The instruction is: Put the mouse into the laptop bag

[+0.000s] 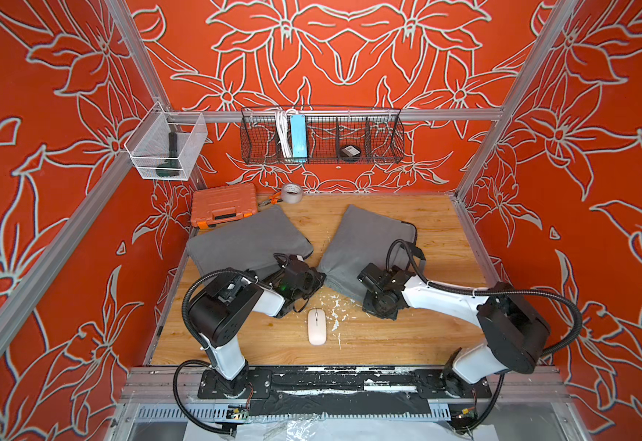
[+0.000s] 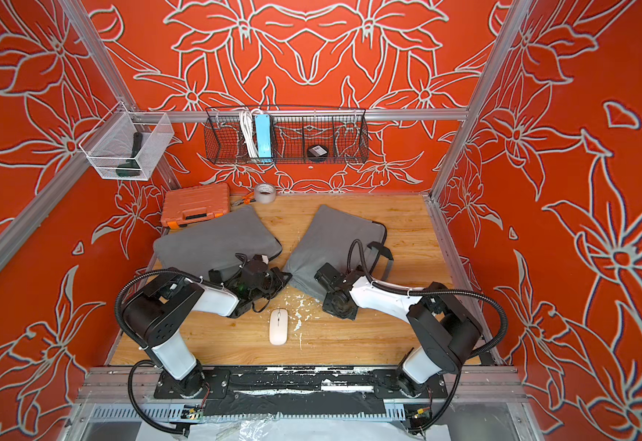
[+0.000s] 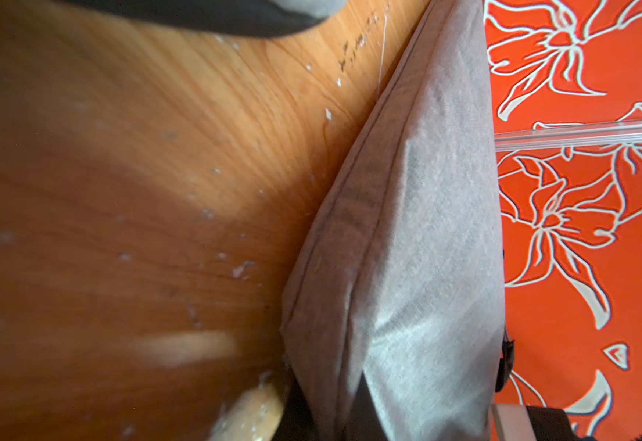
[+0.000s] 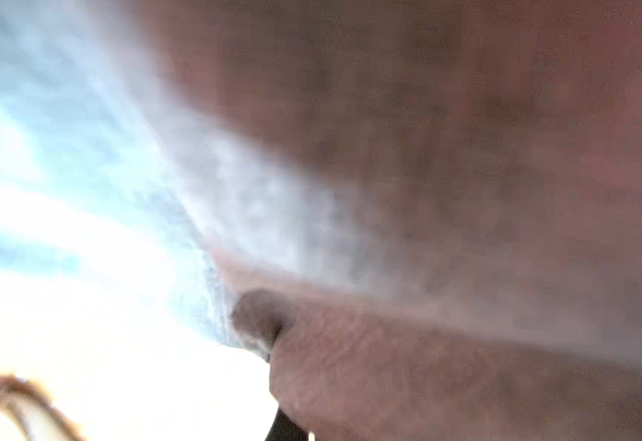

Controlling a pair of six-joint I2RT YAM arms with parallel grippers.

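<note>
A white mouse [image 1: 316, 326] lies on the wooden table in the front middle. Behind it lie two grey fabric bags, a left one [image 1: 232, 239] and a right one [image 1: 361, 235]. My left gripper [image 1: 319, 279] is at the near left corner of the right bag; in the left wrist view it is shut on that bag's grey fabric [image 3: 438, 220]. My right gripper [image 1: 370, 301] is down at the right bag's near edge and shut; its wrist view is filled with blurred fabric, and what lies between its fingers is hidden.
An orange case [image 1: 223, 202], tape roll [image 1: 291, 187] and orange tool stand at the back left. A wire basket [image 1: 365, 136] and a clear bin [image 1: 162, 147] hang on the frame. Bare table [image 1: 453, 323] shows at the front and right.
</note>
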